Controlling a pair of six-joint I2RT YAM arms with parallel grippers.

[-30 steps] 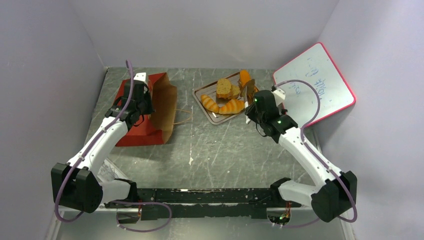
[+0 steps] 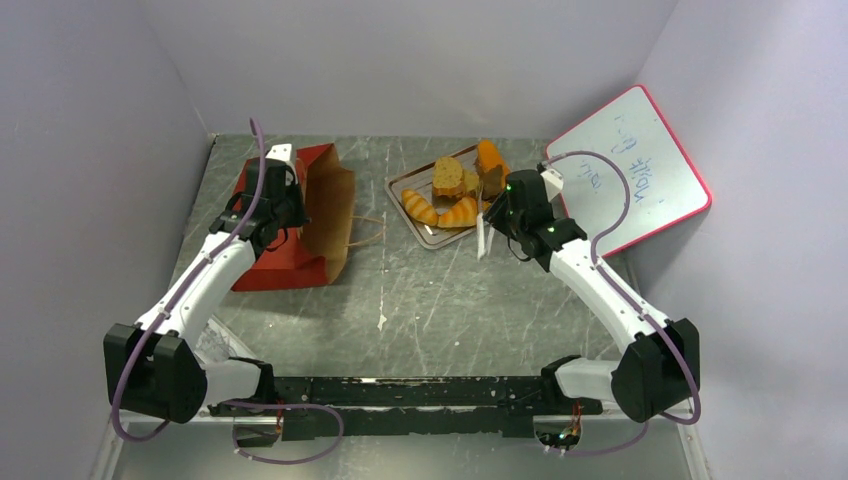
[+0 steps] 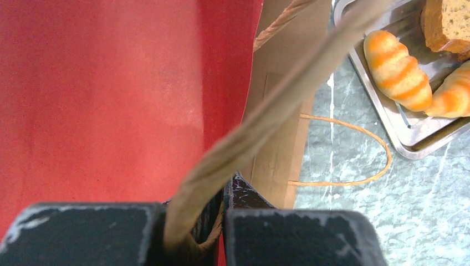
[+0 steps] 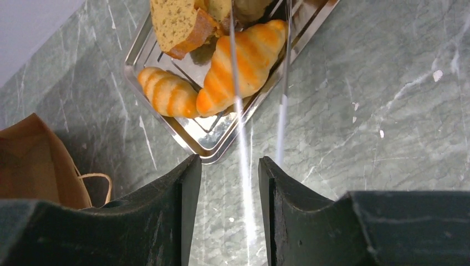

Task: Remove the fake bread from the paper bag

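On its side at the left lies a red paper bag [image 2: 285, 262], its brown mouth [image 2: 330, 210] facing right; its depths are hidden. My left gripper is shut on the bag's twisted handle [image 3: 271, 105]. Fake bread rests on a metal tray [image 2: 430, 240]: two croissants [image 4: 244, 61] [image 4: 166, 91], bread slices [image 2: 448, 177] and a long orange loaf [image 2: 489, 158]. My right gripper stands part open by the tray's right side. Tongs with white-ended handles [image 4: 281, 130] have spread legs, blurred, one handle end showing between the parted fingers.
A red-edged whiteboard [image 2: 640, 175] leans at the back right. The bag's other handle [image 3: 382, 149] loops out toward the tray. Grey tabletop [image 2: 430, 310] is clear at the front middle.
The tongs' handles have spread apart and swung toward the front left, and the right gripper's fingers have parted. The right arm shifted slightly; left arm and bag stayed still.
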